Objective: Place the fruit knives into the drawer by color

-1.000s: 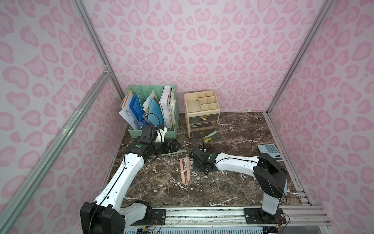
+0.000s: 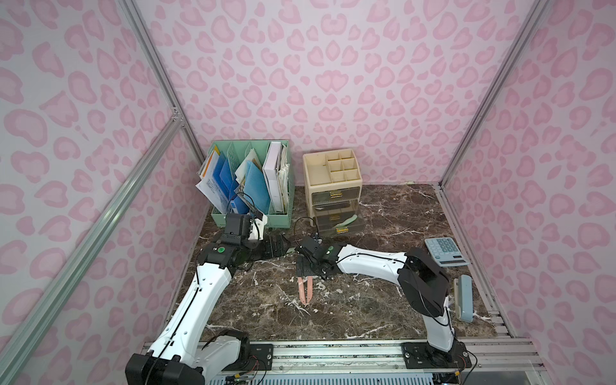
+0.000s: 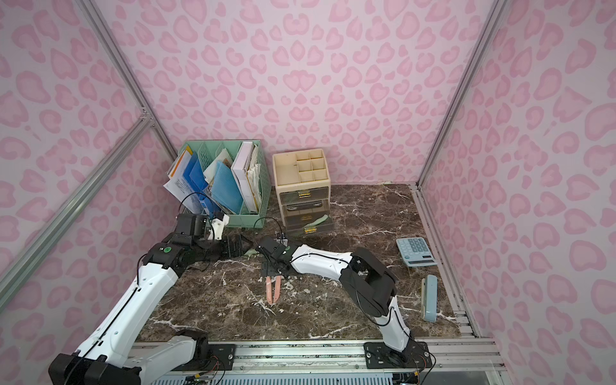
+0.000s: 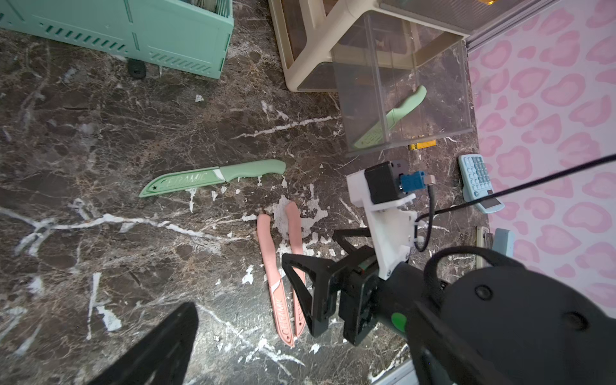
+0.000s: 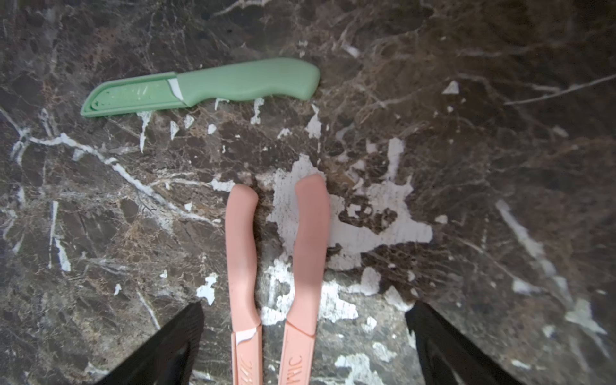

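Note:
Two pink sheathed knives (image 5: pixel 241 256) (image 5: pixel 310 256) lie side by side on the marble table, with a green knife (image 5: pixel 250 80) crosswise beyond them. My right gripper hangs open over the pink knives, nothing between its fingers; in the left wrist view its fingers are right beside them. My left gripper is open and empty, above the table left of the knives. Another green knife (image 4: pixel 397 110) lies in the pulled-out clear bottom drawer (image 2: pixel 340 226) of the cream drawer unit (image 2: pixel 330 166).
A green file organizer (image 2: pixel 250 218) full of folders stands at back left, beside the drawer unit. A calculator (image 2: pixel 444 252) and a blue stapler (image 2: pixel 465 298) lie at the right edge. The table's back right is clear.
My right arm has moved left, bringing its gripper over the pink knives. My left arm has shifted slightly back toward the front left, away from the green knife on the table.

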